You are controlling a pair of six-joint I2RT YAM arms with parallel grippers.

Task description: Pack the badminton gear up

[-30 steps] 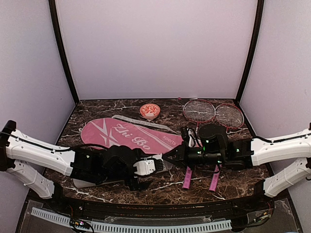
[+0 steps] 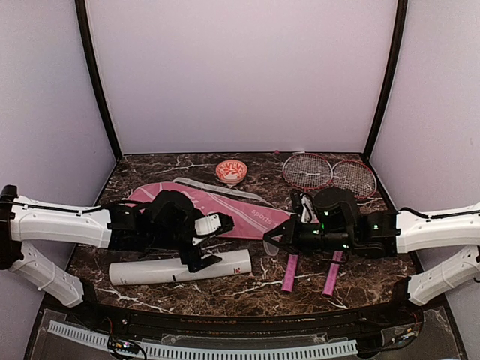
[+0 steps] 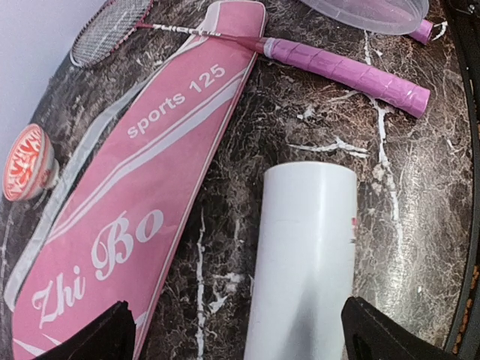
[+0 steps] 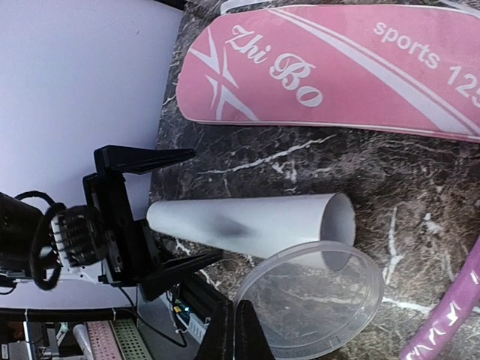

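Observation:
A white tube (image 2: pixel 236 262) lies on the dark marbled table, its open end toward the right in the right wrist view. Above it my left gripper (image 2: pixel 213 244) stands open, its fingers (image 3: pixel 105 334) wide apart with nothing between them. My right gripper is shut on the rim of a clear plastic lid (image 4: pixel 315 300), which hangs tilted beyond the tube's open end, apart from it as far as shows. A pink racket bag (image 4: pixel 330 67) lies flat behind the tube. Two rackets (image 2: pixel 306 172) rest at the right, their pink handles (image 2: pixel 289 276) toward the front.
An orange-and-white patterned bowl (image 2: pixel 231 171) sits behind the bag. Walls close the table at the back and both sides. Bare table shows in front of the bag, between the tube and the racket handles.
My left gripper has moved back and left, opening away from the tube and uncovering it. The right gripper has shifted slightly right, and the lid shows more clearly below it.

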